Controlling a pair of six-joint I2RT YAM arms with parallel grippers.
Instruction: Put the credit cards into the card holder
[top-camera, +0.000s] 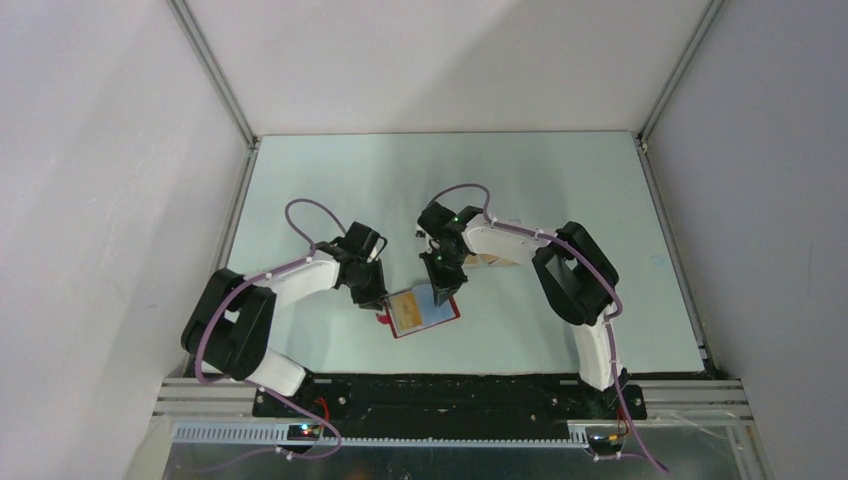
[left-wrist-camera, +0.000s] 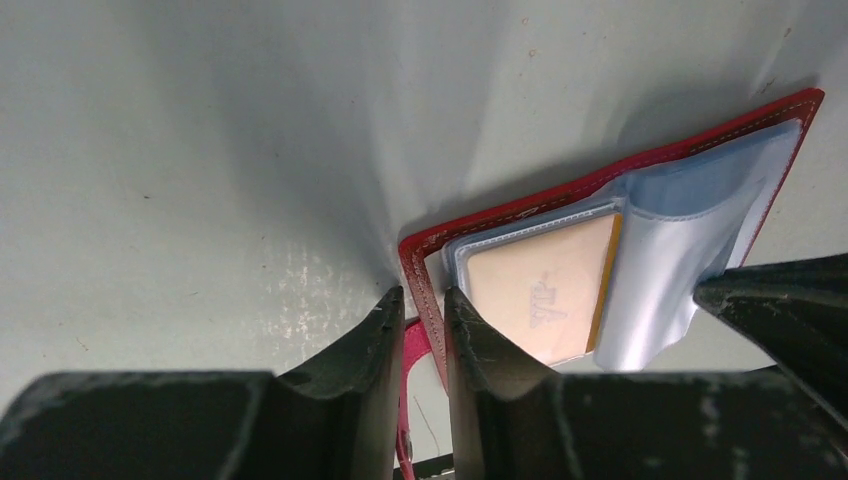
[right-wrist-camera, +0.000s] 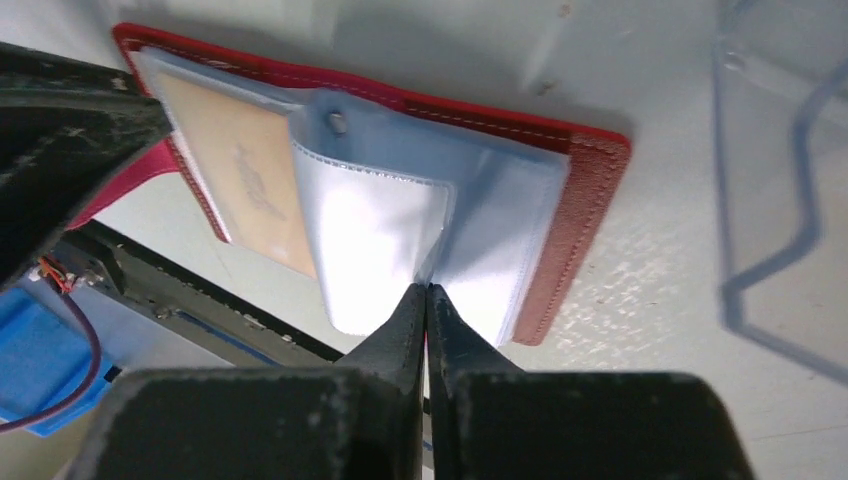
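The card holder (top-camera: 448, 316), red-edged with clear sleeves, lies spread on the table. A beige card (left-wrist-camera: 535, 285) sits in its left sleeve. Beside that, a clear flap (right-wrist-camera: 365, 235) is curled up, and my right gripper is shut with its tips at the flap's edge; whether any film is pinched cannot be made out. My left gripper is partly open at the holder's left end, the red border and a red strap (left-wrist-camera: 410, 360) showing in the gap between its fingers. In the top view, tan cards (top-camera: 490, 260) lie partly hidden under the right arm.
A clear-walled object (right-wrist-camera: 735, 200) stands just right of the holder in the right wrist view. The two grippers are close together over the holder. Bare table (top-camera: 330, 165) extends behind and to both sides.
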